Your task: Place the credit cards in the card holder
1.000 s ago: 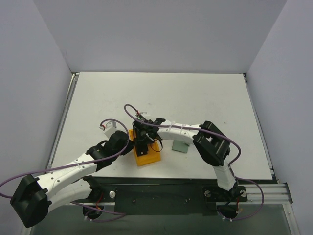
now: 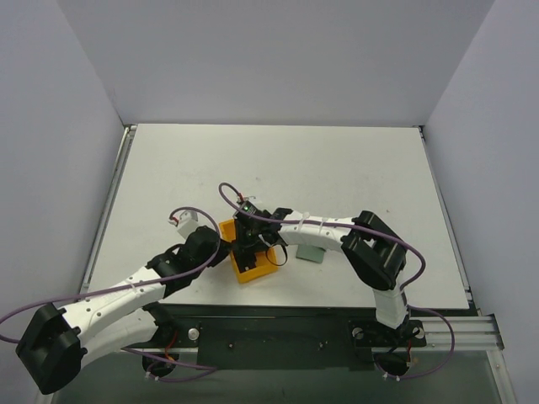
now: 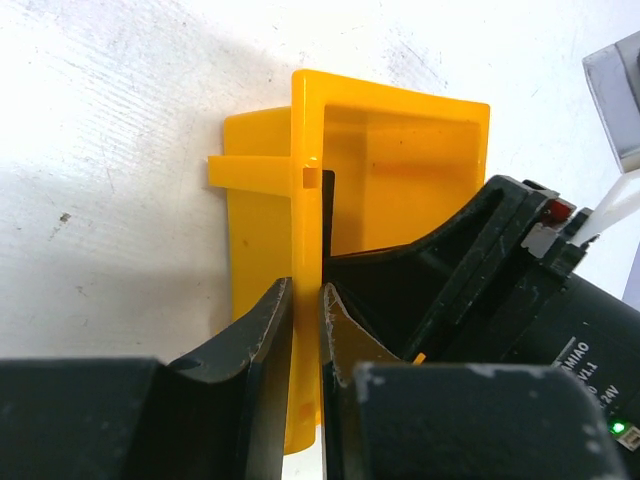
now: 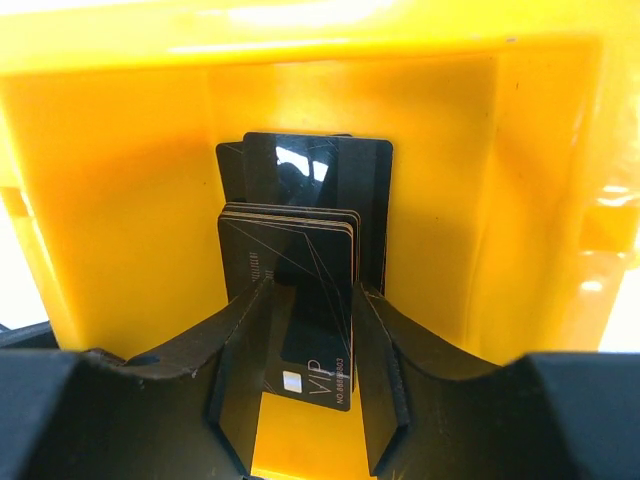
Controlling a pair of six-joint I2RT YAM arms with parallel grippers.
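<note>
In the top view the yellow box [image 2: 257, 272] stands near the table's front, left of centre. My left gripper is shut on the wall of this box. Inside the box, the right wrist view shows a stack of black cards [image 4: 290, 340], the top one printed "VIP", lying over other dark cards [image 4: 335, 165]. My right gripper is part open above the stack, its fingers apart. One finger overlaps the stack and the other is by its right edge; I cannot tell whether they touch it. A grey-green flat piece [image 2: 310, 253], perhaps the card holder, lies right of the box.
The right arm [image 2: 316, 231] reaches across the table towards the box and passes close to the grey-green piece. The back of the white table [image 2: 278, 160] is clear.
My right arm has shifted slightly right and towards the front, staying over the box. The left arm has hardly moved, and the grey-green piece lies where it was.
</note>
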